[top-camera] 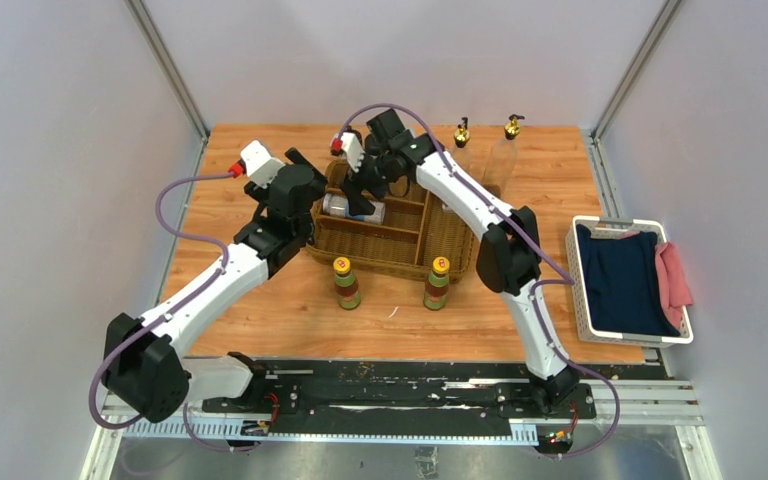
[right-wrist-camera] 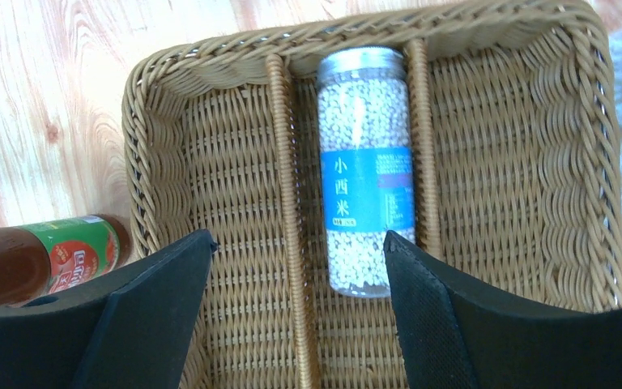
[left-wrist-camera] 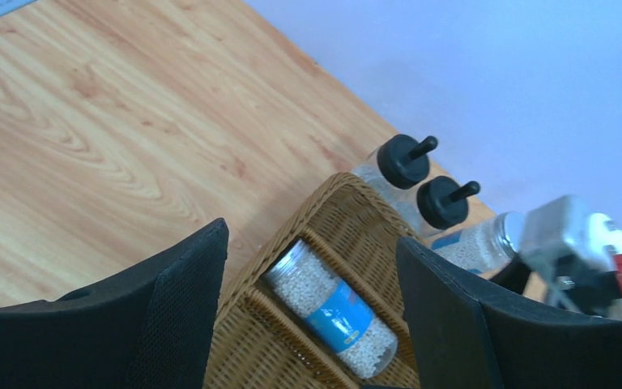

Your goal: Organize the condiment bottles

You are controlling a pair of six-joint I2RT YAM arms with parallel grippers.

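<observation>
A wicker basket (top-camera: pixel 380 260) with dividers holds a blue-labelled jar of white pearls (right-wrist-camera: pixel 368 203) lying in a compartment. My left gripper is open, drawn back to the basket's left side. My right gripper hangs open over the basket, empty, with the jar below. Two green-labelled sauce bottles (top-camera: pixel 347 290) (top-camera: pixel 437 290) stand in front of the basket. Black-capped jars (left-wrist-camera: pixel 403 162) (left-wrist-camera: pixel 442 203) and another white-filled jar (left-wrist-camera: pixel 478 243) stand behind it.
Two gold-pump bottles (top-camera: pixel 503 150) stand at the back right. A white bin (top-camera: pixel 590 330) with cloths is at the right. The table's front left is clear.
</observation>
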